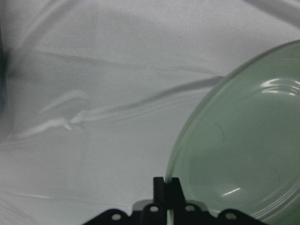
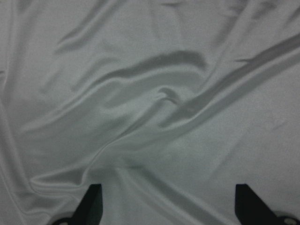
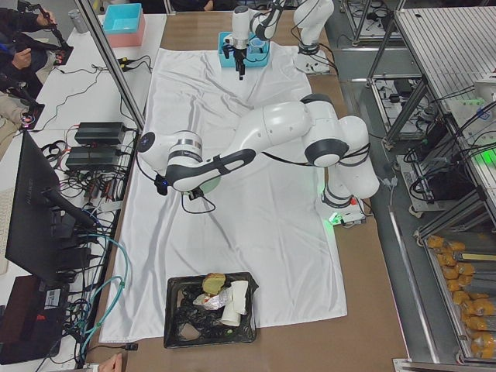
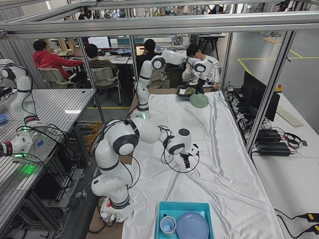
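Observation:
A green plate (image 1: 248,140) (image 4: 199,101) is held at its rim by my left gripper, which is shut on it above the white cloth. In the camera left view the arm hides most of the plate. My right gripper (image 4: 186,162) stands open over bare, wrinkled cloth at the other end of the table, with nothing between its fingers.
A black tray (image 3: 246,329) with wrappers, paper and food scraps sits at one end. A blue tray (image 4: 207,224) holding a blue plate (image 4: 192,224) and a cup (image 4: 167,226) is at the other. The cloth between is clear.

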